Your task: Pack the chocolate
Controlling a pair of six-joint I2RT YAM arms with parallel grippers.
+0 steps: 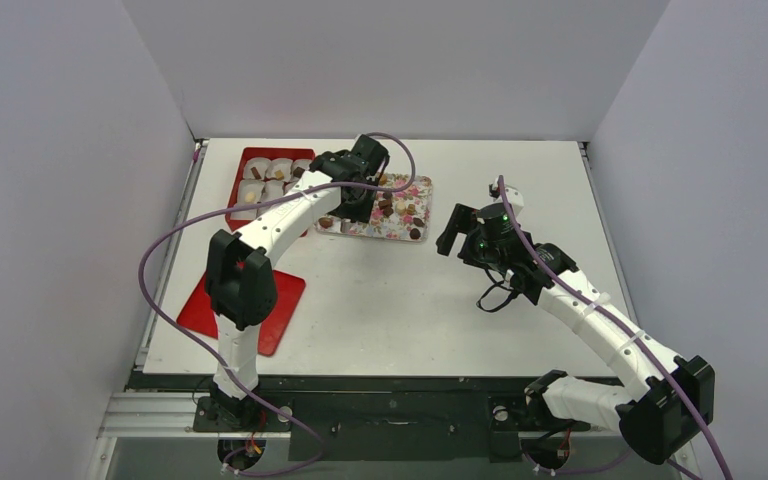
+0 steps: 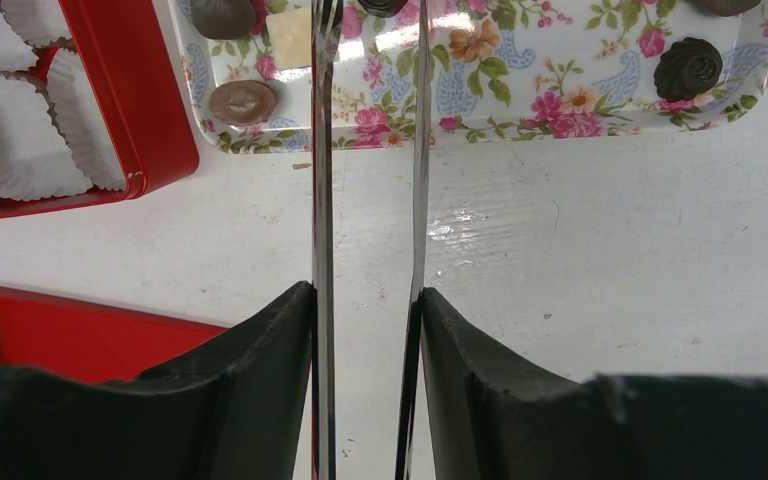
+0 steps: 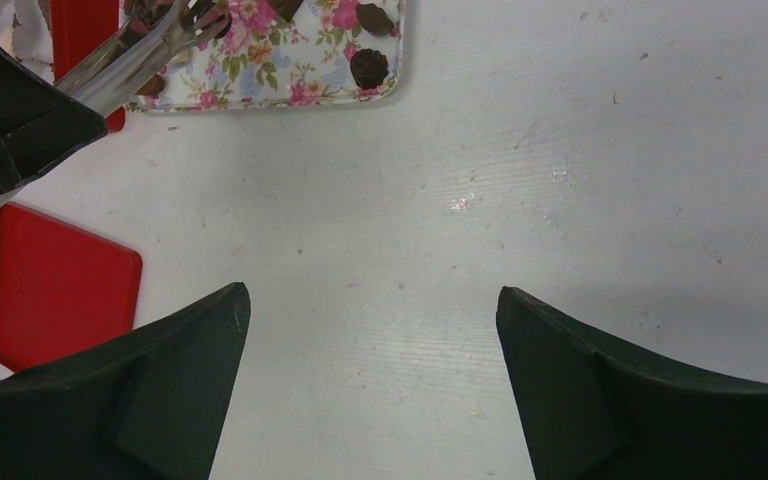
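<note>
The flowered tray (image 1: 400,238) holds several loose chocolates, such as a dark swirl (image 2: 688,68) and a brown oval one (image 2: 243,103). Over the tray is my left gripper; the long metal tongs it holds run up past the top of the left wrist view. It is shut on a pair of metal tongs; a dark chocolate (image 2: 383,5) shows between their arms at the image edge. Left of the tray, the red box (image 1: 232,213) has paper cups, some with chocolates. My right gripper stands open over bare table, empty.
A red lid (image 1: 285,305) lies on the front left of the table, partly under the left arm. A purple tube (image 1: 175,235) loops along that arm. The table's middle and back right are clear.
</note>
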